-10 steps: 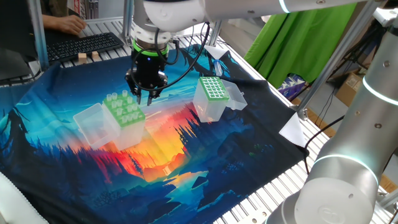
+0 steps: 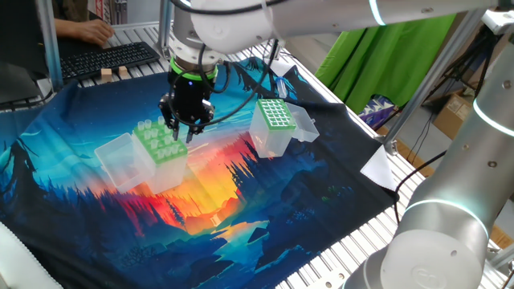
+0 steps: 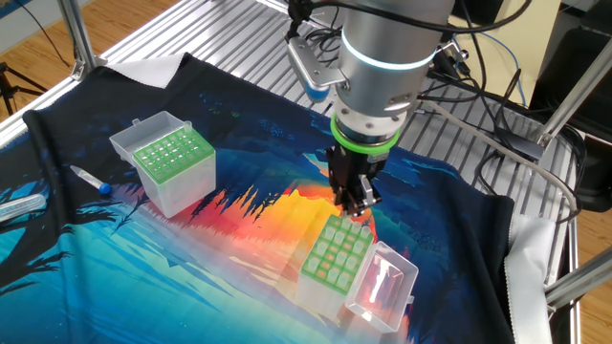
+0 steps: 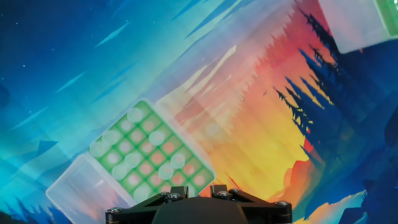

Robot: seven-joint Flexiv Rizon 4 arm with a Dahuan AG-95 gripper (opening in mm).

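Observation:
My gripper [image 2: 183, 136] hangs just above the near-right edge of a clear box with a green rack top [image 2: 169, 151], which holds several translucent tubes or tips [image 2: 155, 144]. Seen from the wrist, its two fingers [image 4: 179, 191] stand apart with a gap and nothing between them, by the lower-right corner of the green rack [image 4: 138, 151]. Its clear lid [image 3: 382, 287] is folded open at one side. A second clear box with a green grid top [image 3: 174, 155] stands apart from it, lid open, its grid seemingly empty.
The boxes stand on a colourful landscape cloth [image 2: 209, 217]. Beyond it lie a keyboard [image 2: 108, 59] with a person's hand [image 2: 92, 32] and two small wooden blocks [image 2: 106, 75]. A blue-capped pen [image 3: 91, 180] lies near the second box. Open cloth lies between the boxes.
My gripper has come down slightly and shifted a little to the left, nearer the rack holding the tubes. Both boxes have stayed where they were.

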